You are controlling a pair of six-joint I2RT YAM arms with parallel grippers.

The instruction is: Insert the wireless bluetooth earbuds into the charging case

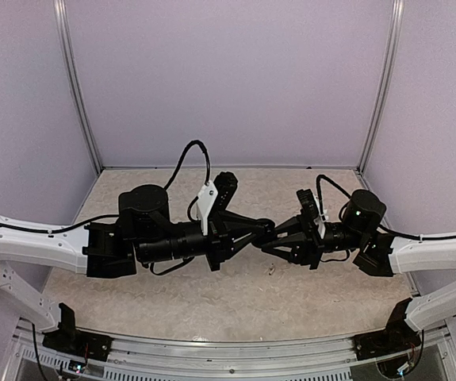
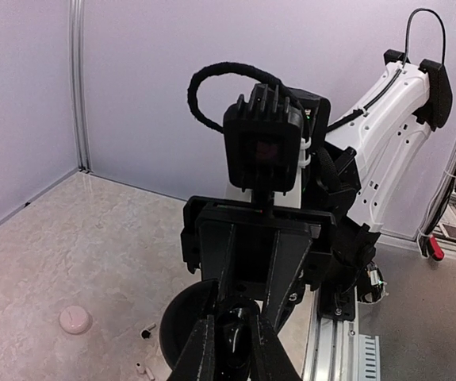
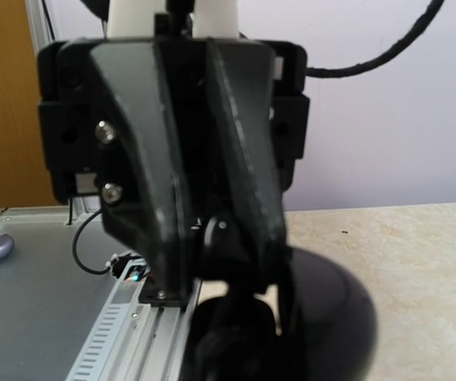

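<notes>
In the top view my left gripper (image 1: 259, 228) and right gripper (image 1: 273, 238) meet tip to tip above the table's middle. Between their tips sits the round black charging case (image 1: 266, 225). Its dark dome (image 3: 335, 317) looms close in the right wrist view, beside my right fingers, which look shut on the case. A small glossy black piece, seemingly an earbud (image 2: 235, 329), is pinched by my left gripper, which is shut. It is against or very near the case; black on black hides whether it is seated in a slot.
On the table lie a round pink piece (image 2: 74, 319) and small bits (image 2: 147, 331), too small to make out. Open tabletop surrounds the grippers, with walls (image 1: 228, 79) behind and at both sides. A metal rail (image 1: 228, 349) runs along the front.
</notes>
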